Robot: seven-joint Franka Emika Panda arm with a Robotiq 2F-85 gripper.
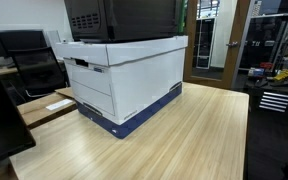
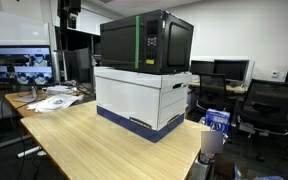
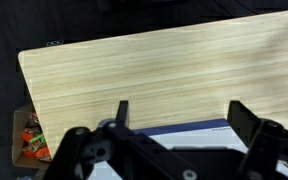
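A black microwave (image 2: 172, 42) rests on a white cardboard box with a blue lower part, which stands on the wooden table (image 2: 84, 135). Only part of the microwave (image 1: 124, 18) fits in exterior view 1. My gripper is open, high over the table, with nothing between its fingers. Below it in the wrist view lie bare tabletop (image 3: 164, 75) and, at the lower edge, the blue and white of the box. In exterior view 2 dark parts of the arm (image 2: 69, 12) hang at the upper left.
The tabletop in front of the box is clear. A cardboard box with orange items (image 3: 32, 140) sits off the table's left edge in the wrist view. Office chairs (image 2: 267, 105) stand beyond, and a dark panel (image 1: 2, 110) rises at the near left.
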